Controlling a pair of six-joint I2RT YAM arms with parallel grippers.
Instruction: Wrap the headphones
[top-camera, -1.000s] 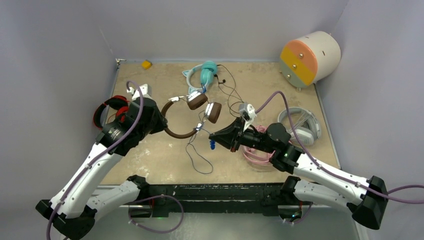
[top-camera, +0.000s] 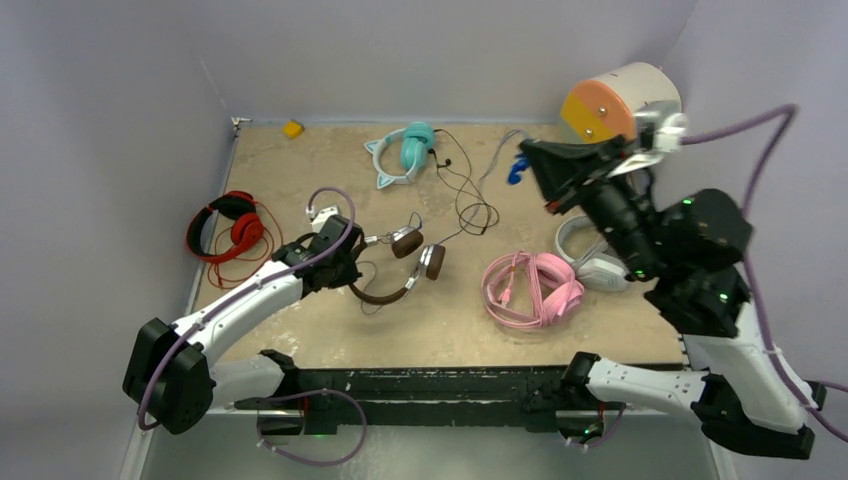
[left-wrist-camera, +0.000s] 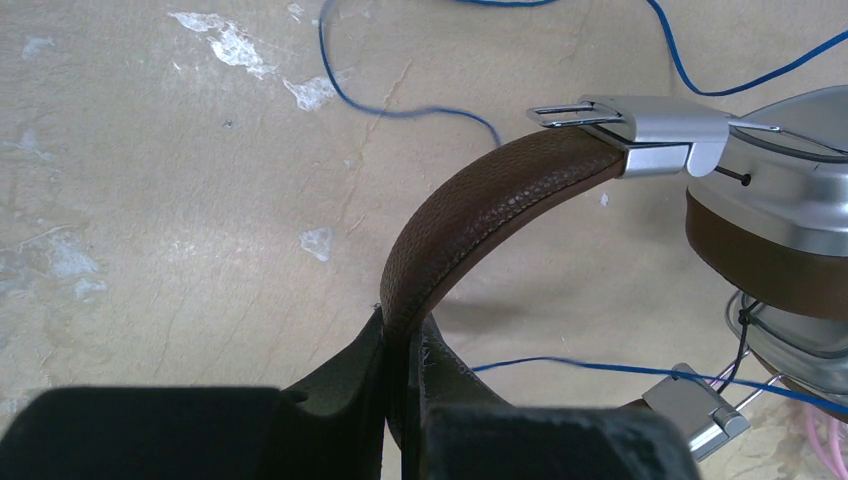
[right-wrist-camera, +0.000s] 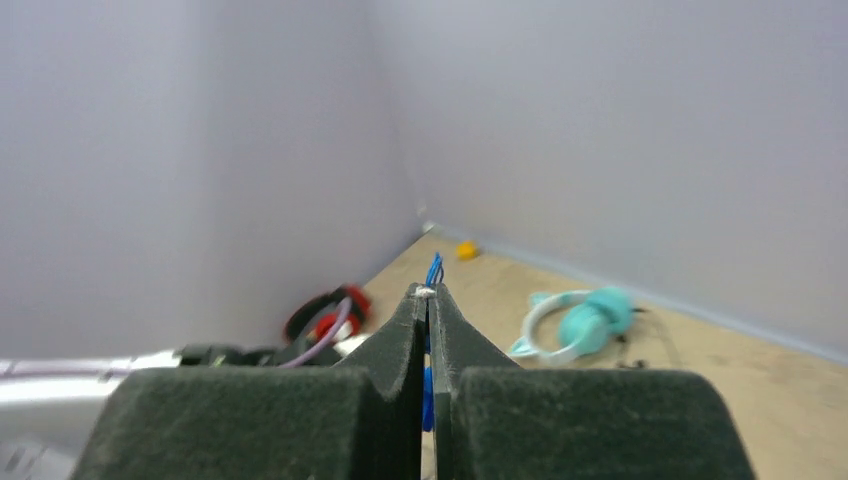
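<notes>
Brown-and-silver headphones (top-camera: 432, 262) are at table centre, my left gripper (top-camera: 352, 268) shut on their leather band (left-wrist-camera: 485, 205); a silver cup (left-wrist-camera: 770, 230) shows at right in the left wrist view. Their thin blue cable (left-wrist-camera: 755, 80) crosses the table. My right gripper (top-camera: 530, 155) is high at the right, near the camera, shut on a blue cable (right-wrist-camera: 434, 267) with a blue bundle hanging from it (top-camera: 517, 170).
Red headphones (top-camera: 245, 230) lie left, teal ones (top-camera: 415, 150) at back, pink ones (top-camera: 550, 290) and grey ones (top-camera: 600, 270) right. A striped drum (top-camera: 620, 115) stands back right; a yellow block (top-camera: 293, 129) back left.
My right gripper has risen and moved back and right with the blue cable, drawing it out. My left gripper has come down and slightly right with the headphones.
</notes>
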